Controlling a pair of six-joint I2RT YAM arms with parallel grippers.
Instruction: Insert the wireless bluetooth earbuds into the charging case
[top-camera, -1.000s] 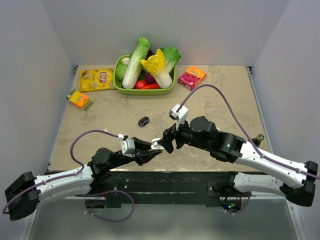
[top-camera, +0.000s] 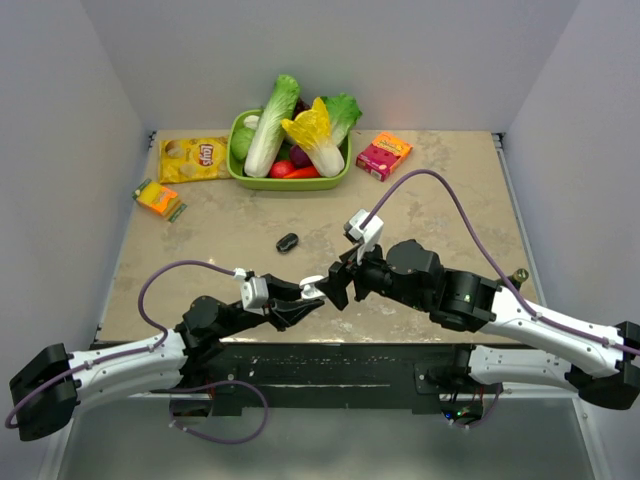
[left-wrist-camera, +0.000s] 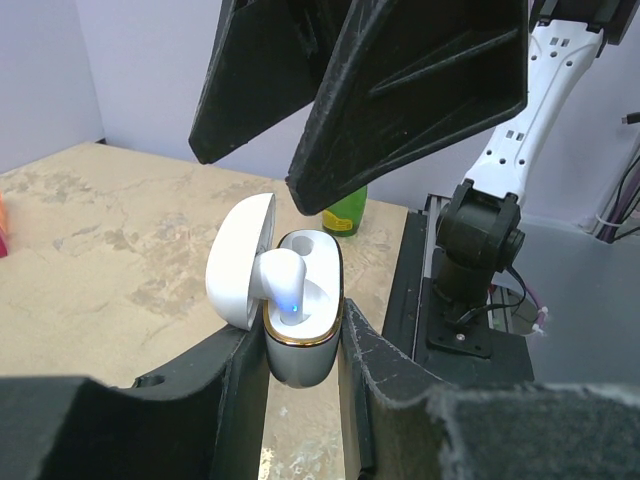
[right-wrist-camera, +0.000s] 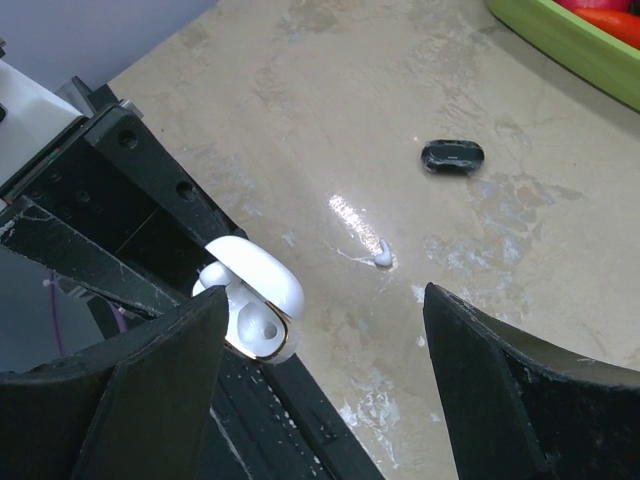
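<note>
The white charging case (left-wrist-camera: 302, 362) stands lid up in my left gripper (top-camera: 312, 294), which is shut on it. One white earbud sits in the case, with a small blue light showing; the other socket looks empty in the right wrist view. My right gripper is open with nothing between its fingers, its left finger (right-wrist-camera: 185, 370) close beside the case. Beyond the fingers, a small white piece that looks like the other earbud (right-wrist-camera: 383, 255) lies on the table.
A small black object (top-camera: 287, 242) lies mid-table. At the back stand a green vegetable basket (top-camera: 290, 184), a yellow chip bag (top-camera: 194, 160) and a pink-orange box (top-camera: 384, 156). A green bottle (left-wrist-camera: 345, 212) is at the right edge. Table around the black object is clear.
Against a second ago, my right arm and gripper have shifted slightly to the right. The left arm and case look still.
</note>
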